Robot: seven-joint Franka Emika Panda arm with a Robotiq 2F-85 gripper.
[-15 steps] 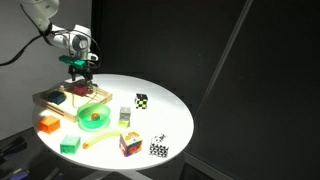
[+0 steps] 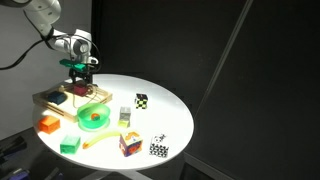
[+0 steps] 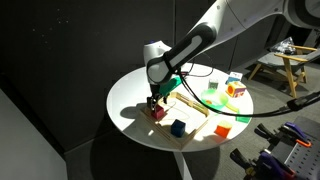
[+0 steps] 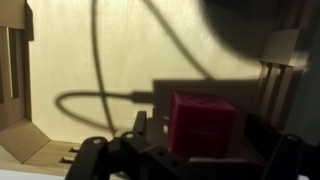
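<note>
A red block stands in the wooden tray, close to one of its corners. In the wrist view my gripper is open, its dark fingers on either side of the block; whether they touch it cannot be told. Seen from outside, the gripper points down over the red block, at the tray's far left part. A dark blue block lies apart from it in the same tray; it also shows as the blue block in the first exterior view.
Beside the tray sits a green bowl with something orange in it. Around it on the white round table are an orange block, a green block, a yellow banana-like thing and several patterned cubes.
The arm has shifted only slightly, staying above the red block. The blocks, tray and bowl look unmoved.
</note>
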